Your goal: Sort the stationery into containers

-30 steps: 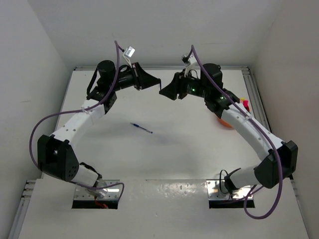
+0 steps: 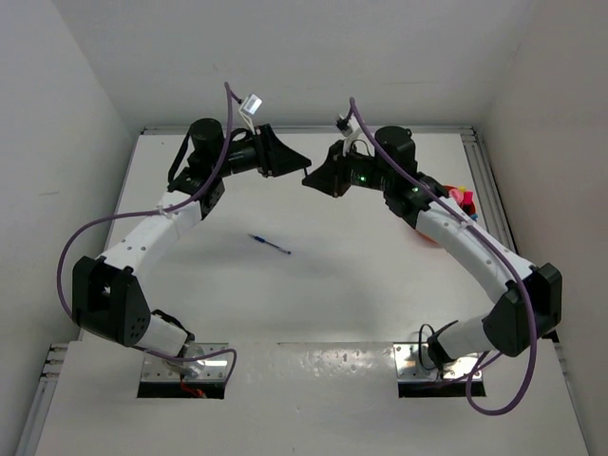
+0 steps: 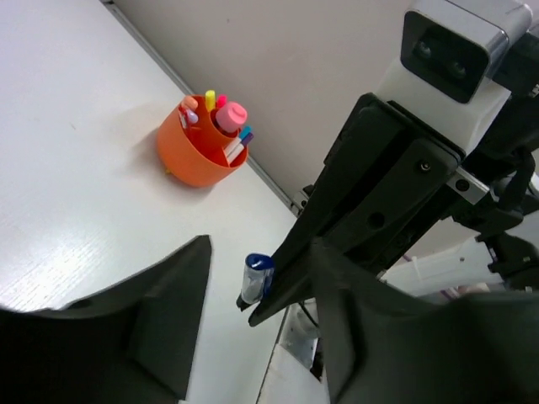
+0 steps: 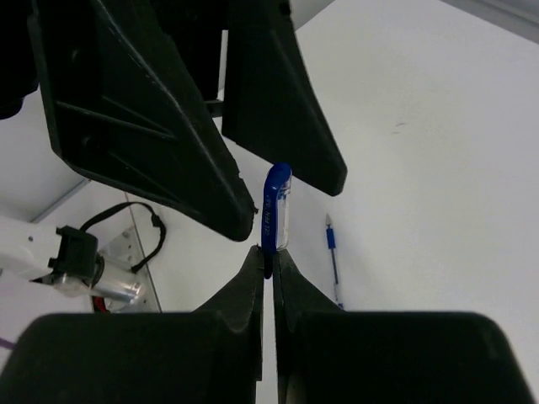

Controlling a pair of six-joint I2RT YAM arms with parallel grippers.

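Observation:
A blue and clear pen cap stands in my right gripper, whose fingers are shut on it, above the middle of the table. My left gripper faces it with fingers parted around the pen cap's upper end, not visibly touching it. A blue pen lies on the white table. An orange holder with several pens and markers stands on the right side, partly hidden by the right arm in the top view.
The table round the lying pen is clear. A metal rail and wall run along the right edge.
My left gripper has shifted slightly right and down in the top view and its fingers look more spread. The right gripper has moved slightly left from a second ago.

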